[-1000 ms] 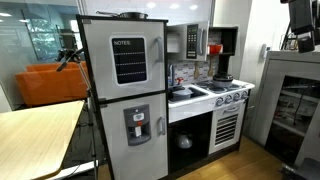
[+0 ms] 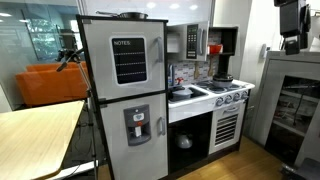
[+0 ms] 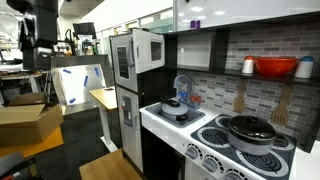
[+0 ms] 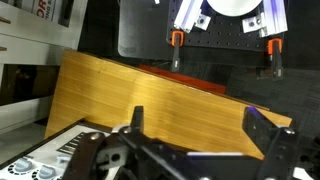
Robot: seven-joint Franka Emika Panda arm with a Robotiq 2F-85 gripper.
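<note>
In the wrist view my gripper is open, its dark fingers (image 4: 137,120) spread wide with only wooden floor below the gap. Part of the arm (image 2: 292,25) enters exterior view 1 at the top right; exterior view 2 has a large, close arm section (image 3: 45,40) on the left. The toy kitchen has a grey fridge (image 2: 138,150), a stove (image 3: 215,150) and a microwave (image 2: 193,42) with its door ajar. A lidded dark pot (image 3: 252,130) sits on the stove, and a smaller pot (image 3: 173,108) sits in the sink.
A red bowl (image 3: 275,66) rests on the upper shelf. Another pot (image 2: 184,141) sits in the open lower compartment. The wooden board under the gripper is clear, bordered by a black base (image 4: 225,75) and the stove's edge (image 4: 50,155).
In exterior view 1 the dark end of the arm at the upper right has moved left and further into view. The kitchen and its pots look unchanged.
</note>
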